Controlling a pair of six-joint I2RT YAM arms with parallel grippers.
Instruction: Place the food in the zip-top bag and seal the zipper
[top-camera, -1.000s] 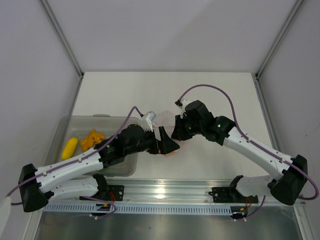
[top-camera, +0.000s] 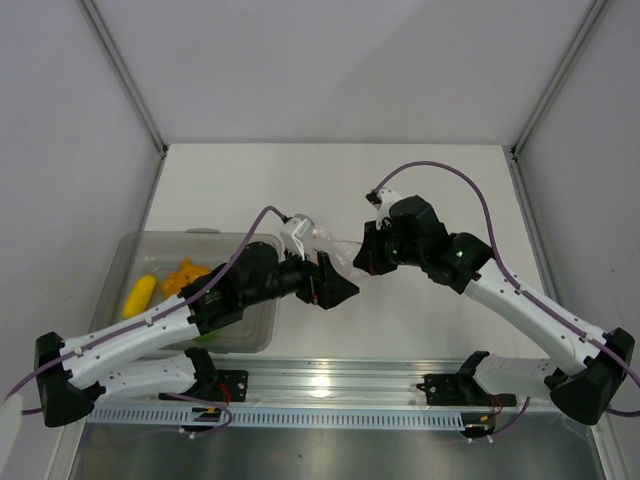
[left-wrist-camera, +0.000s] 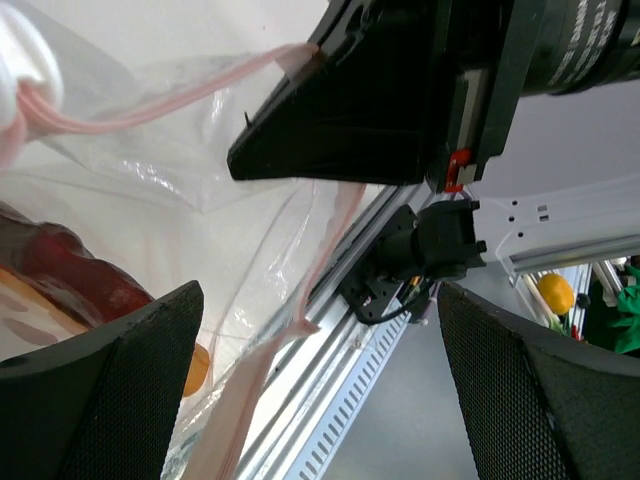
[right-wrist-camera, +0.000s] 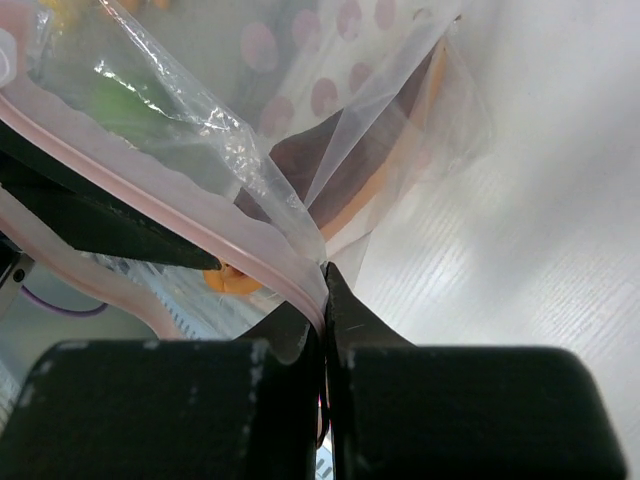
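The clear zip top bag (right-wrist-camera: 260, 150) with pink zip edges is held up between my two arms near the middle of the table. My right gripper is shut on its pink edge. In the left wrist view, a dark red food piece (left-wrist-camera: 75, 265) and an orange-brown one (left-wrist-camera: 198, 372) show through the plastic. My left gripper stands open, a pink edge running between its spread fingers. From the right wrist view, a dark finger (right-wrist-camera: 100, 215) of it lies between the two pink edges. Most of the bag is hidden by the grippers from above.
At left stands a clear plastic bin (top-camera: 262, 320) holding a yellow food piece (top-camera: 140, 296) and an orange one (top-camera: 185, 275), partly under my left arm. The back and right of the white table (top-camera: 450, 320) are free.
The right gripper has moved slightly right, and the bag's visible part has shifted with it.
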